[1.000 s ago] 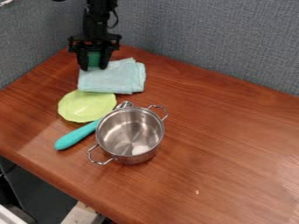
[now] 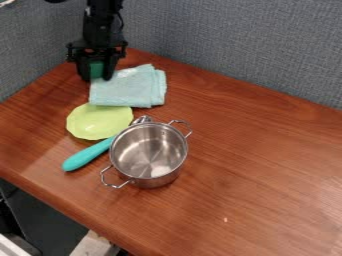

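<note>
My black gripper is at the back left of the table, lowered over a small green object beside a folded light-blue cloth. Its fingertips are dark and small, so I cannot tell whether they are closed on the green object. A pale yellow-green plate lies in front of the cloth. A steel pot with two handles stands to its front right, and a turquoise-handled utensil lies left of the pot.
The wooden table is clear across its middle and right. Grey padded walls rise along the back and left. The table's front-left edge drops to a dark area below.
My gripper has shifted slightly to the left over the last second. The cloth, plate, pot and utensil look unchanged.
</note>
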